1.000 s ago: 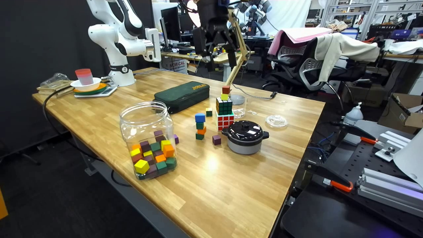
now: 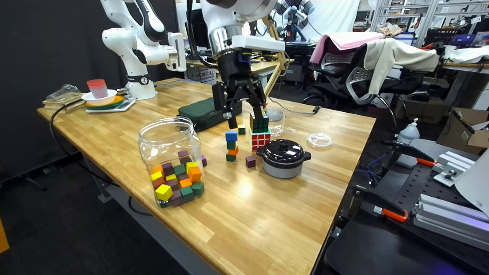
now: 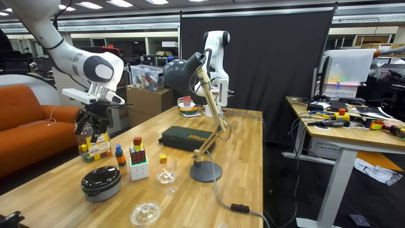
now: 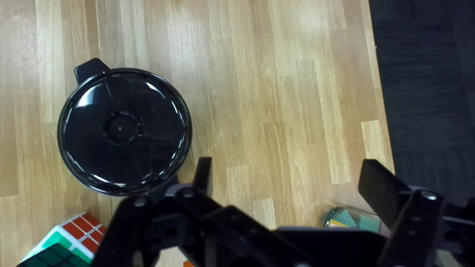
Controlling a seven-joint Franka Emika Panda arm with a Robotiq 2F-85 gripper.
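Observation:
My gripper stands open, and tabletop and part of the block jar show between its fingers in the wrist view. In exterior view 1 the gripper [image 2: 247,114] is in the air, covering much of the top of a cube tower. That tower has a dark Rubik's cube [image 3: 137,155] on a white-edged one [image 3: 139,171], with a yellow block and a red block [image 3: 137,141] on top. Beside it rises a slim stack with a blue block [image 2: 231,136] uppermost. A purple cube [image 2: 250,161] lies near the black-lidded pot [image 2: 283,158]. Several coloured blocks fill the clear open jar [image 2: 167,137].
A dark green case [image 3: 186,137], a desk lamp [image 3: 206,171] and a small Rubik's cube [image 3: 163,159] stand farther back. A clear glass lid [image 2: 319,139] lies beyond the pot. The front right of the table [image 2: 275,215] is bare.
In exterior view 1 my arm has come lower and slightly left, so the gripper now hides part of the green case and the cube tower's top. The objects on the table look unmoved.

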